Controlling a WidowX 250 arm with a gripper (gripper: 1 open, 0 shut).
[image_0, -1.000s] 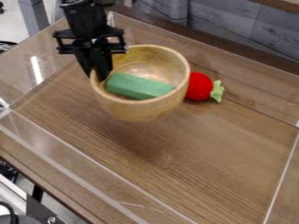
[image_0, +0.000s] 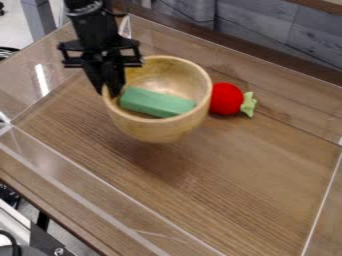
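My black gripper (image_0: 120, 70) hangs in the upper left, shut on the left rim of a tan bowl (image_0: 166, 129). The bowl is tilted toward the camera and holds a green block (image_0: 160, 105). Its underside and whether it touches the table are hard to tell. A red tomato-like object (image_0: 227, 98) with a pale green top lies just right of the bowl.
The wooden table (image_0: 227, 200) is clear at the front and right. A grey backsplash (image_0: 281, 35) runs along the back right. The table's edge and cables show at the lower left.
My gripper has moved a little to the left with the bowl, which now looks somewhat narrower. The red object stays in place.
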